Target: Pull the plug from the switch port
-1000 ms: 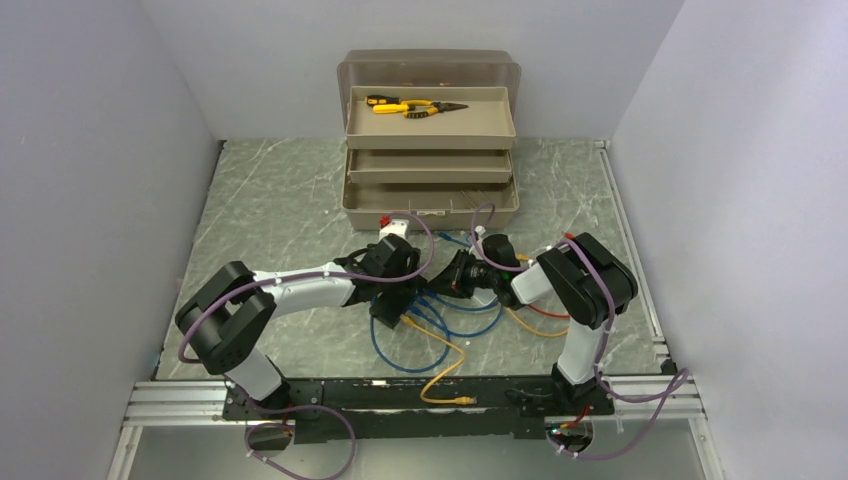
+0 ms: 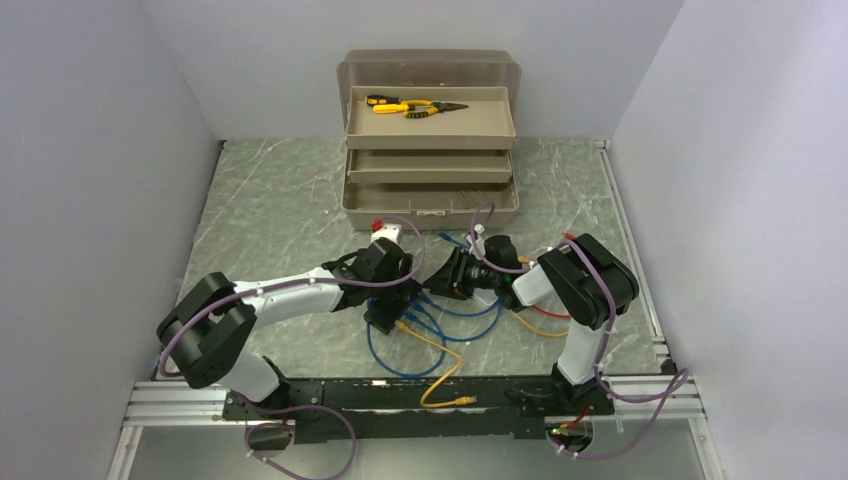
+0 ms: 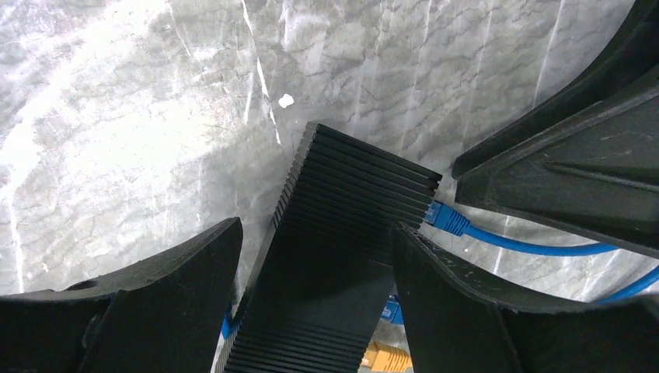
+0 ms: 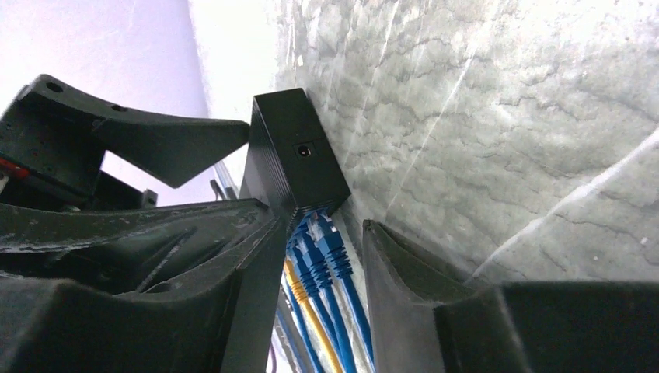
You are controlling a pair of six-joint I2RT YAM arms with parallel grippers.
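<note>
The black ribbed switch (image 3: 326, 225) (image 4: 299, 155) has blue plugs (image 4: 334, 249) and a yellow plug (image 3: 385, 357) in its ports. My left gripper is part open over the switch, one finger either side; whether it touches is unclear. My right gripper stands open at the plug side, its fingertips either side of the cables in the right wrist view, apparently not closed on them.
A beige toolbox (image 2: 430, 220) with pliers (image 2: 430, 108) in its top tray stands behind the arms. Loose blue, yellow and red cables lie across the front and right. The left of the table is clear.
My left arm has shifted slightly left and toward the front, the switch and nearby cables moving slightly with it. My right arm has moved very little.
</note>
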